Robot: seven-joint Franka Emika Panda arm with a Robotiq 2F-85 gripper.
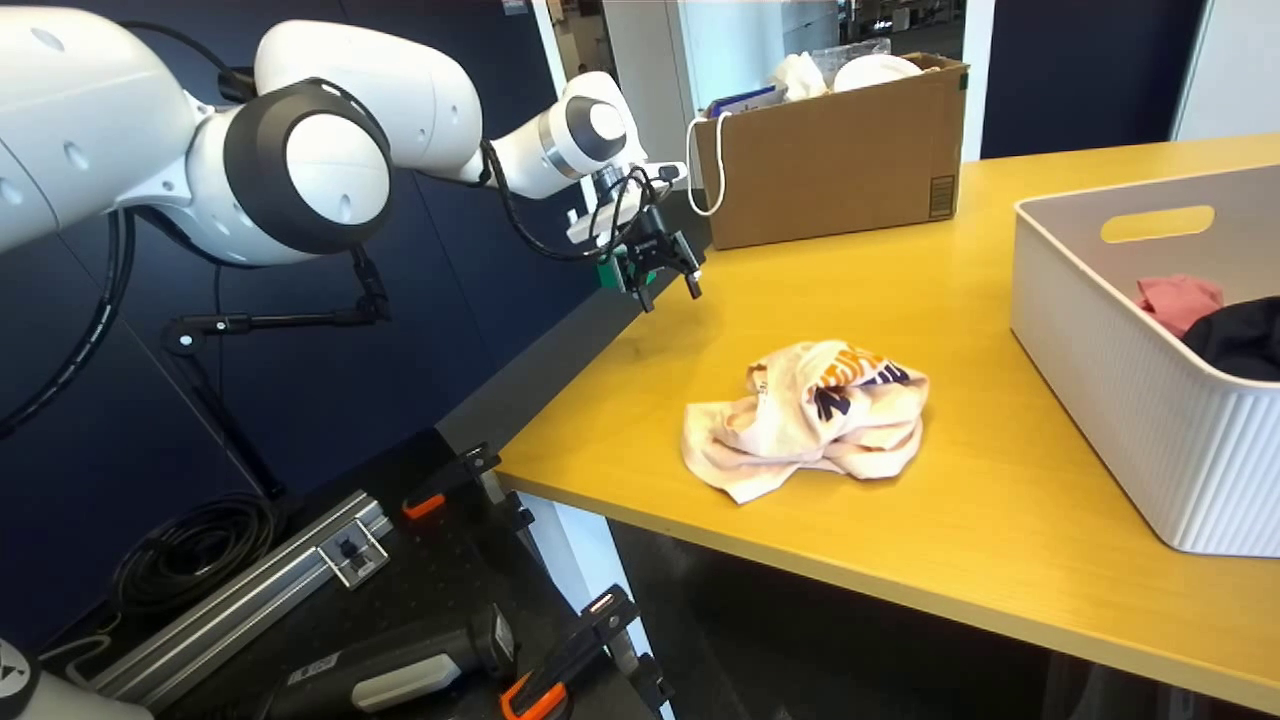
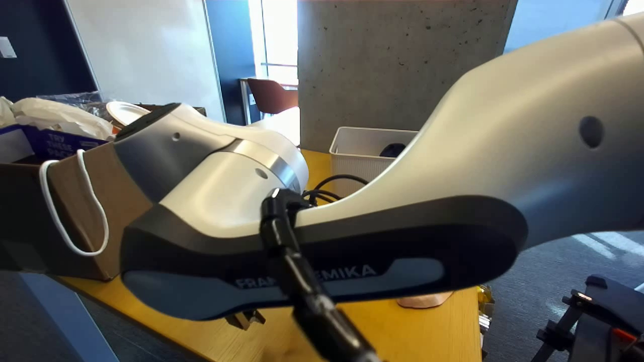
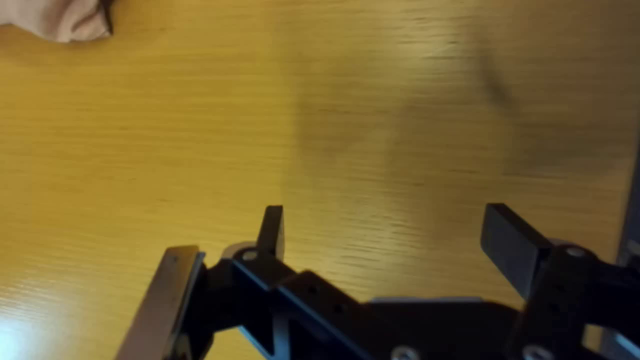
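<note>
A crumpled pale pink cloth (image 1: 804,420) with orange and dark print lies on the yellow table, and a corner of that cloth (image 3: 60,18) shows at the top left of the wrist view. My gripper (image 1: 672,298) hangs over the table's far left part, well apart from the cloth. Its fingers (image 3: 273,231) are spread wide in the wrist view, with only bare tabletop behind the gap, so it is open and empty. In exterior view 2 the arm covers most of the gripper and cloth.
A white ribbed bin (image 1: 1104,372) holding a pink cloth (image 1: 1179,300) and a dark cloth (image 1: 1242,340) stands at the right. A full cardboard box (image 1: 828,168) occupies the back, close beyond the gripper. Bare tabletop surrounds the cloth; the table's front edge is close to it.
</note>
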